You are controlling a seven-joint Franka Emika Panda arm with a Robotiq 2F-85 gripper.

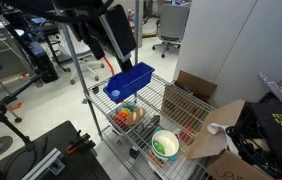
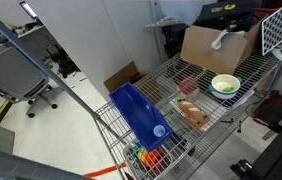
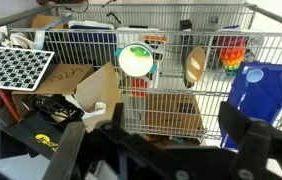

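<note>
In the wrist view my gripper shows as a dark shape along the bottom, its two fingers spread apart with nothing visible between them; it is open. The dark arm [image 1: 121, 35] hangs above the wire rack in exterior view 1. On the rack stands a white bowl [image 3: 136, 60] with teal handles and small green things inside. A blue bin [image 2: 138, 112] lies at one end, with a pale blue round item [image 2: 159, 130] in it. Near the bin are a brown oblong item [image 3: 195, 65] and several colourful toys [image 3: 233, 50].
An open cardboard box [image 2: 209, 52] stands at the rack's other end, with a white item on it. Beside it sit a black case [image 1: 281, 125] and a white grid panel [image 3: 16, 67]. The rack's wire wall [image 3: 161, 105] edges the space; its middle has bare mesh.
</note>
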